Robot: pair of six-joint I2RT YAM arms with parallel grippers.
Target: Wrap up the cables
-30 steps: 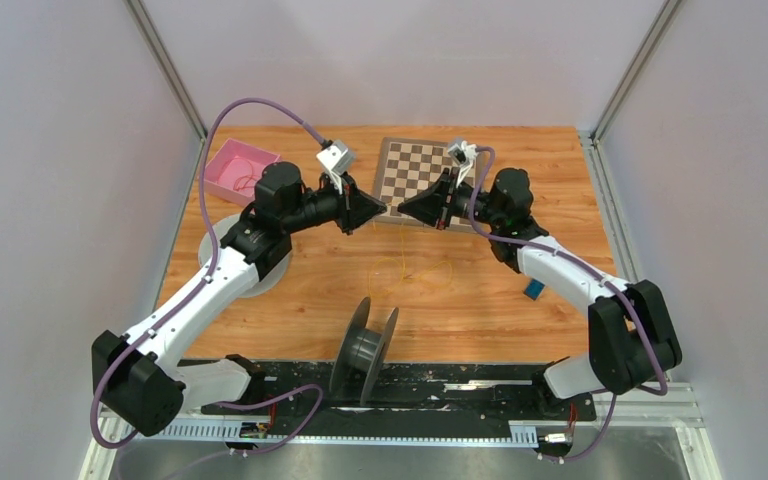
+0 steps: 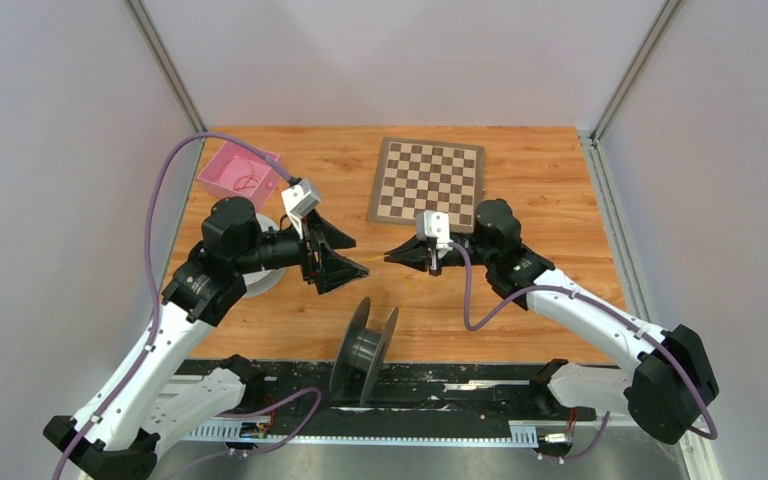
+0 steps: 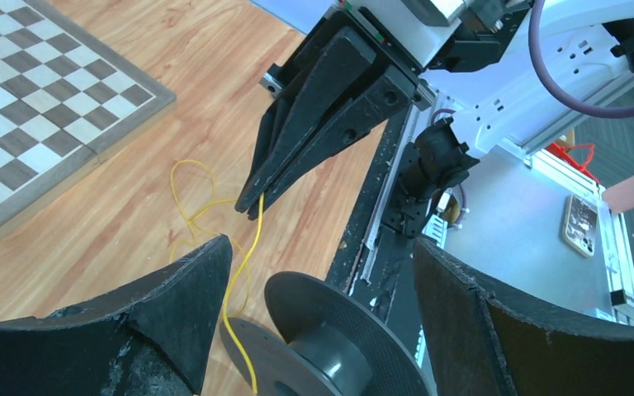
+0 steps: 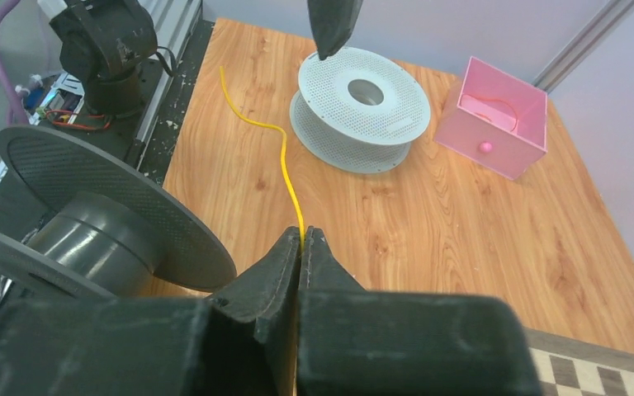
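A thin yellow cable (image 3: 233,285) is pinched in my right gripper, which is shut. In the right wrist view the cable (image 4: 283,157) rises from the fingertips to a free end, and in the left wrist view more of it lies loosely curled on the wood. My left gripper (image 2: 360,260) stands open, facing the right one, and the cable's free end reaches toward it with nothing seen held. The dark grey spool (image 2: 364,352) rests at the table's front edge, below both grippers. Its core (image 3: 330,359) and flanges are bare of cable.
A white spool (image 4: 363,99) is at the left, partly behind the left arm in the top view. Beyond it sits a pink box (image 2: 240,170) with a thin red cable inside. The chessboard (image 2: 427,180) occupies the back middle. Open wood lies to the right of the dark spool.
Both grippers have come forward toward the dark spool, the left also moving leftward. The left fingers have gone from shut to open, and the yellow cable has travelled along in the right gripper.
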